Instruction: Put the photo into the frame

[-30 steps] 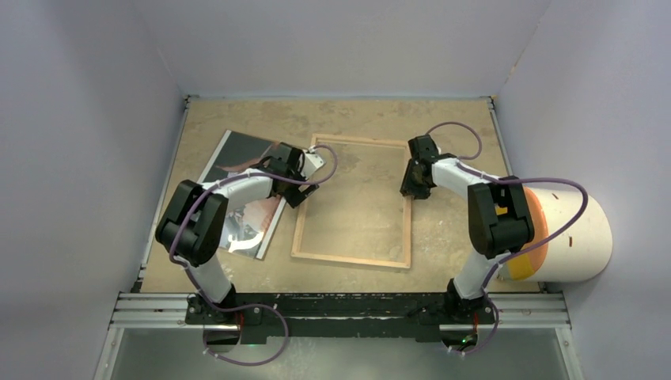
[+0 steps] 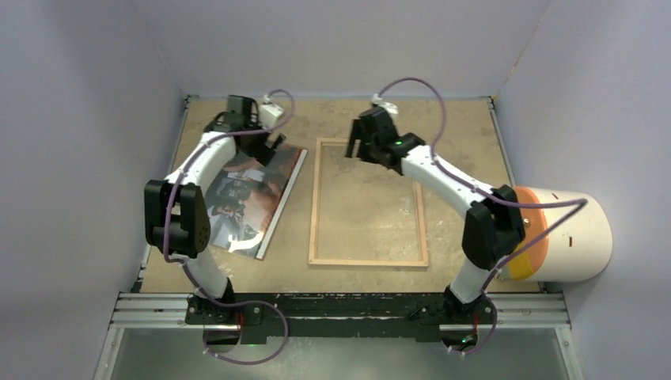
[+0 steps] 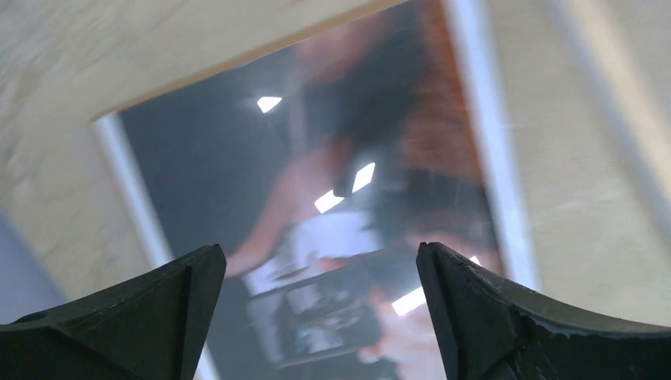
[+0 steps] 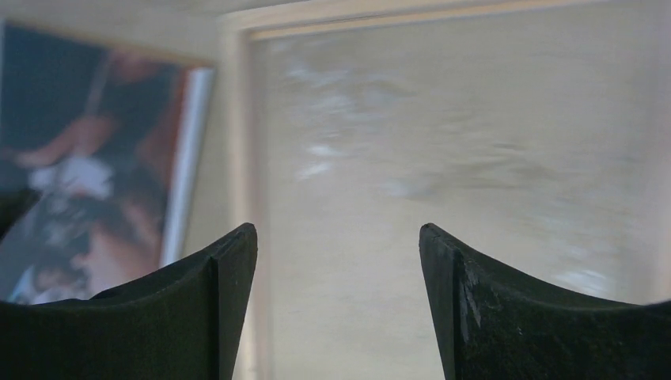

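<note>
The photo (image 2: 248, 198), a dark picture with white strips along its long sides, lies flat and tilted on the left of the table. Over its far end, my left gripper (image 2: 275, 149) stands open with nothing between its fingers; the left wrist view shows the photo (image 3: 348, 182) beneath. A light wooden frame (image 2: 313, 210) lies empty on the table to the photo's right, a narrow gap between them. My right gripper (image 2: 354, 138) hangs open and empty over the frame's far side. Below it in the right wrist view are the frame's far and left bars (image 4: 239, 134).
A white and orange cylinder (image 2: 568, 236) lies at the table's right edge. Bare table (image 2: 455, 158) shows to the right of the frame and along the back. Grey walls close in the table on three sides.
The frame has shifted right and straightened, clear of the photo. My left gripper has moved left and back over the photo; my right gripper has swung left from the frame's right bar.
</note>
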